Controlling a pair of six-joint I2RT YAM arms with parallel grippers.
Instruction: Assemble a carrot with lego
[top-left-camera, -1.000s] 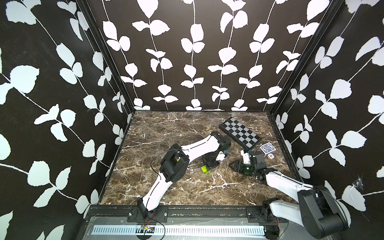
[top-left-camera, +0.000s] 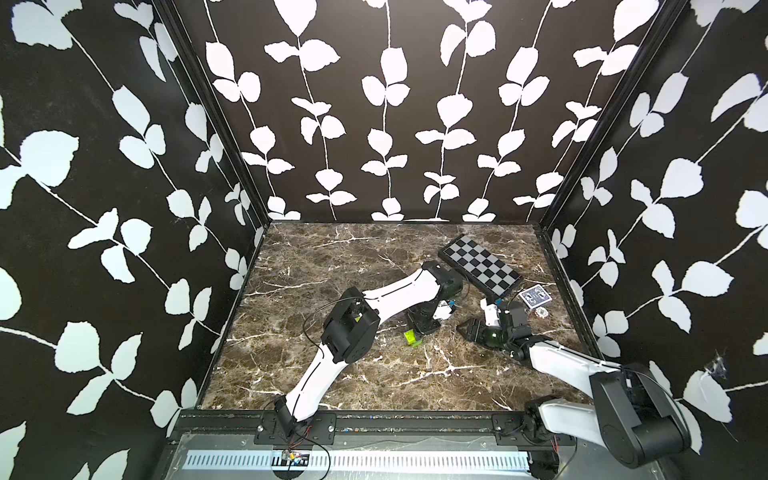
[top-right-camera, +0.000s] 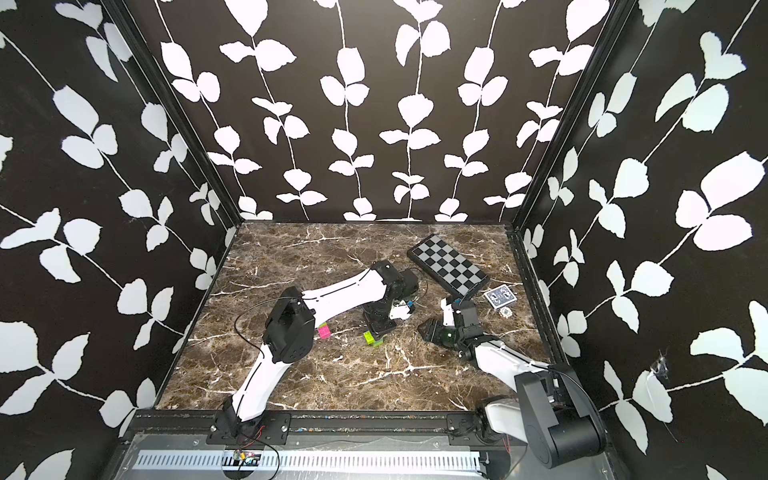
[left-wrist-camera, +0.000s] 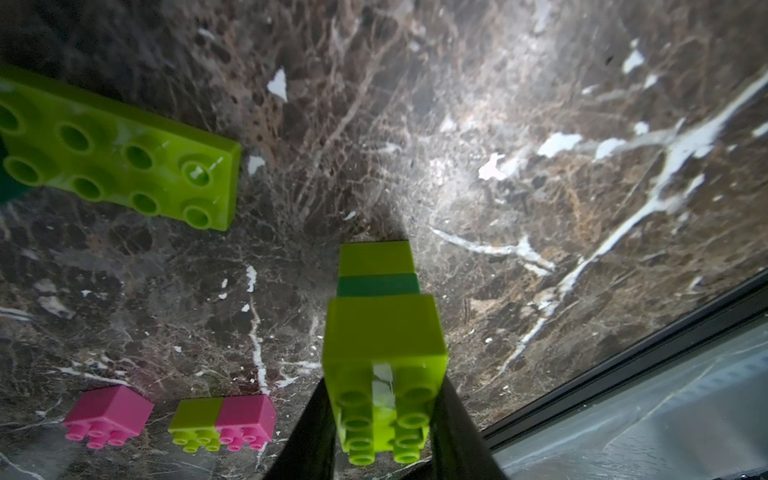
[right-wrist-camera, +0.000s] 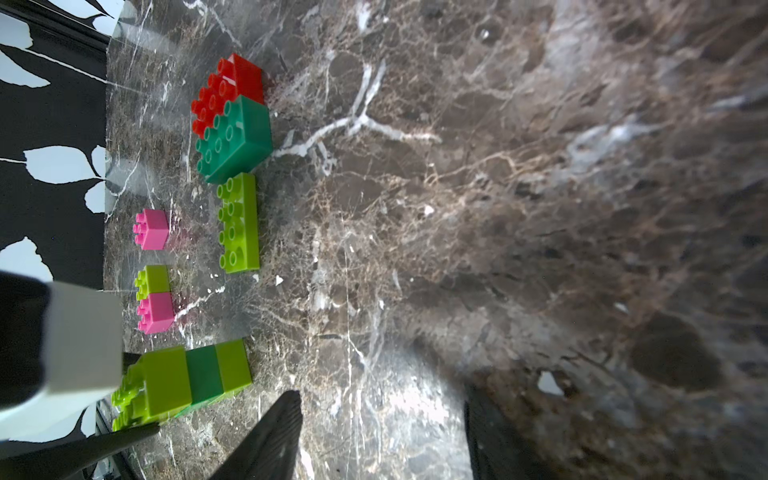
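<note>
My left gripper is shut on a brick stack, made of lime pieces with a dark green band between them. The right wrist view shows this stack at its lower left, its dark green layer in the middle. Whether the stack touches the table is hard to tell. My right gripper stands open over bare marble, nothing between its fingers. A long lime brick lies beside a teal brick and a red brick.
A single pink brick and a lime-and-pink pair lie apart from the held stack. Behind the arms are a checkered board and a card box. Marble in front of the right gripper is clear.
The right arm has shifted very slightly to the left. The left arm and its stack have barely moved.
</note>
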